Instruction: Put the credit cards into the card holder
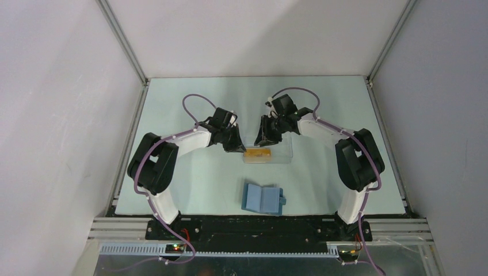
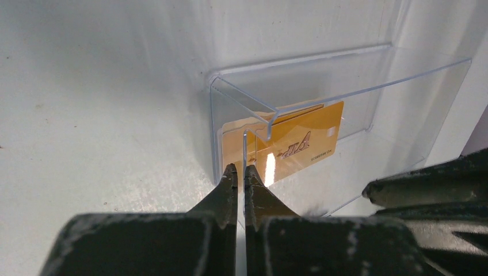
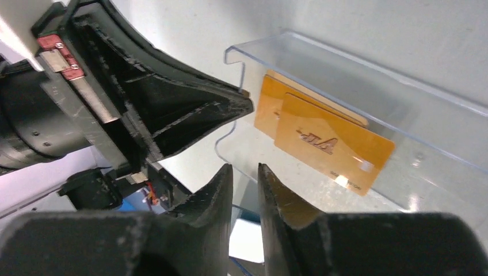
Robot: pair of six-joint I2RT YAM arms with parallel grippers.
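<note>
Gold cards (image 1: 257, 155), at least two, lie slightly fanned inside a clear plastic holder (image 1: 282, 156) at mid-table. The front card (image 3: 334, 141) overlaps another behind it; both lean low inside the holder near its left end. My left gripper is shut on the holder's thin clear edge at that end; the left gripper's fingers (image 3: 239, 103) also appear in the right wrist view. My right gripper stands open by a small gap, with nothing between its fingertips, just outside the cards. In the top view it hovers over the holder's back part.
An open blue folder-like case (image 1: 262, 199) lies at the front of the table, in front of the holder. The table (image 1: 184, 195) is otherwise clear on both sides. Both grippers are close together at the holder.
</note>
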